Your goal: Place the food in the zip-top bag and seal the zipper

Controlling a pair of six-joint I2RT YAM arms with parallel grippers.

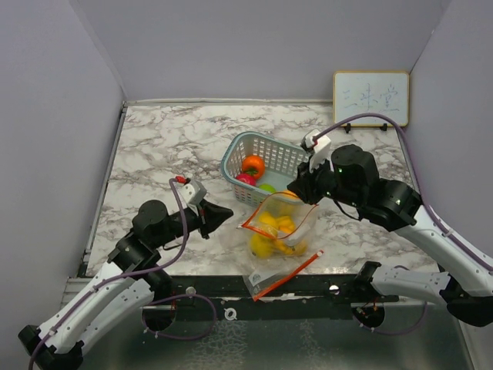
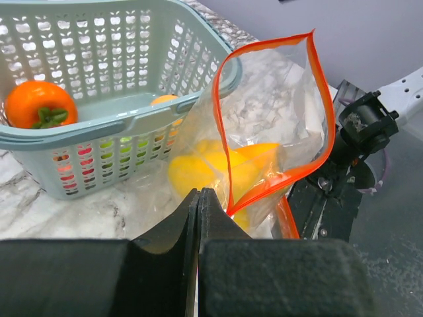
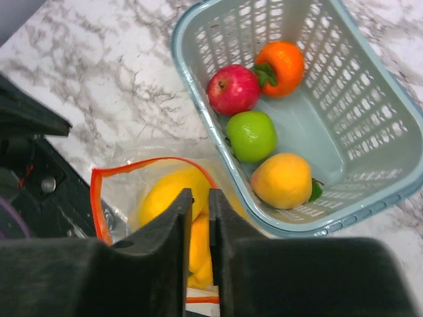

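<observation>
The clear zip top bag [image 1: 309,221] stands with its orange-edged mouth spread open. Yellow food [image 2: 218,165] fills its lower part, seen through the film. My left gripper [image 1: 230,213] is shut to the bag's left, nothing visible between its fingers; the right wrist view shows its tip clear of the bag's orange corner [image 3: 97,175]. Above the mouth, my right gripper is slightly open, a narrow gap between its fingers. The basket [image 1: 269,139] behind holds an orange persimmon [image 3: 280,69], a red fruit [image 3: 233,90], a green apple [image 3: 252,136] and a peach [image 3: 283,179].
The basket's near wall stands close against the bag. A flat orange strip [image 1: 289,281] with clear film lies at the table's front edge. Marble table [image 1: 166,146] is bare at the left and back. A small whiteboard [image 1: 371,92] stands at the back right.
</observation>
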